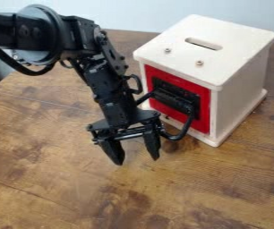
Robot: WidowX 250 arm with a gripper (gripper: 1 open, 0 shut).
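A black robot arm reaches down from the top left, its gripper point(133, 150) hanging over the wooden table with the two fingers apart and nothing visible between them. Behind and right of it stands a pale wooden box point(235, 107) with a slot in its top and a red front panel point(165, 81) that carries a black fitting. A black curved handle sticks out from that panel near the gripper.
Bare table point(68, 197) fills the foreground and the right side. A pale wall or surface shows behind the table's far edge.
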